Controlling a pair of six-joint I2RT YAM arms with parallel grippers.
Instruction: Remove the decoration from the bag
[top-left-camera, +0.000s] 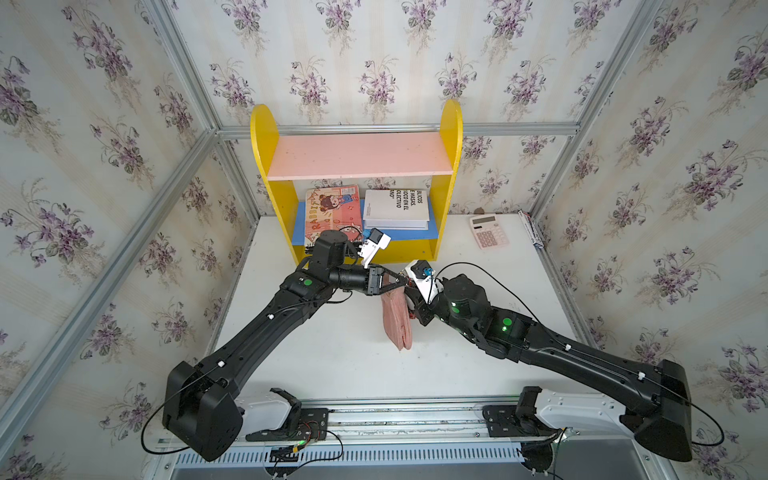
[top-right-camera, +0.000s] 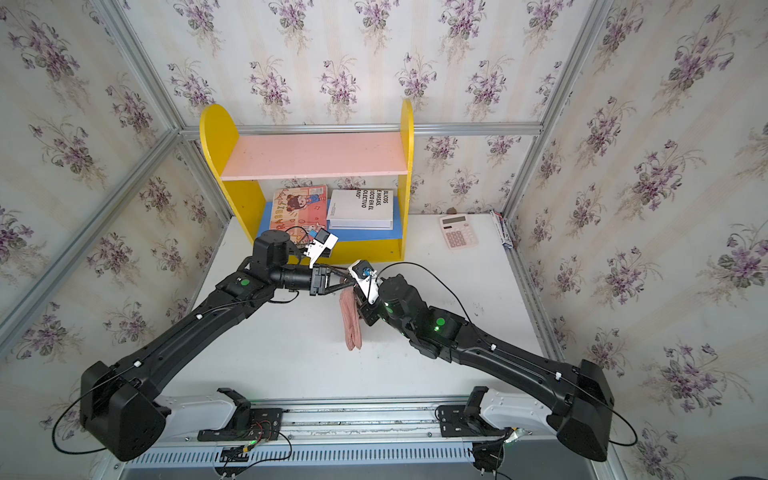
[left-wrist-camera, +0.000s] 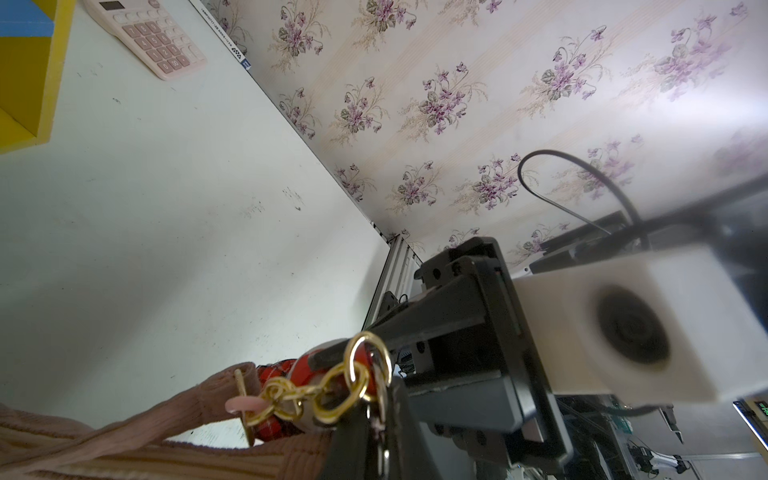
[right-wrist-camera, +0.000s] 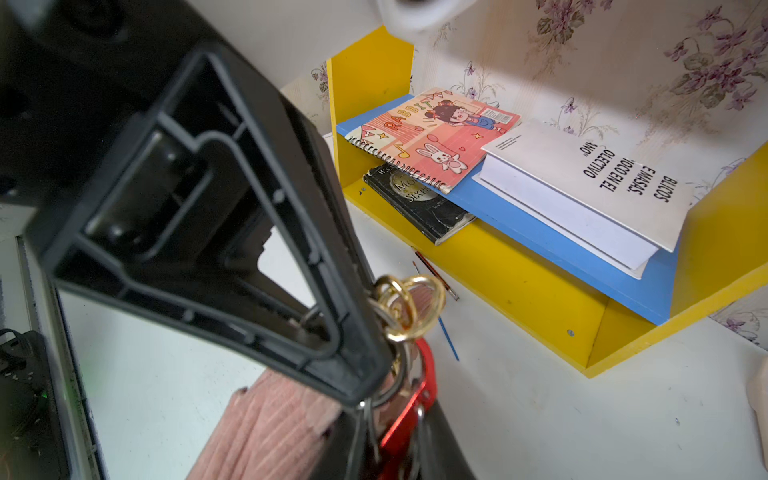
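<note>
A pink corduroy bag (top-left-camera: 396, 320) hangs below my two grippers, clear of the shelf; its strap (left-wrist-camera: 192, 408) joins a gold chain (left-wrist-camera: 292, 396). In the left wrist view, my left gripper has silver metal between its fingers, beside the gold ring. A red decoration (left-wrist-camera: 308, 372) is partly hidden behind the chain. My right gripper comes in from the right, with the red decoration (right-wrist-camera: 417, 384) between its fingers; whether they press on it is unclear. A gold ring (right-wrist-camera: 412, 308) shows beside my left gripper's fingertips.
The yellow shelf (right-wrist-camera: 544, 312) stands close behind, holding a notebook (right-wrist-camera: 440, 132) and a white book (right-wrist-camera: 592, 180). A pink calculator (top-left-camera: 488, 230) lies at the back right. The front of the white table (top-left-camera: 480, 376) is clear.
</note>
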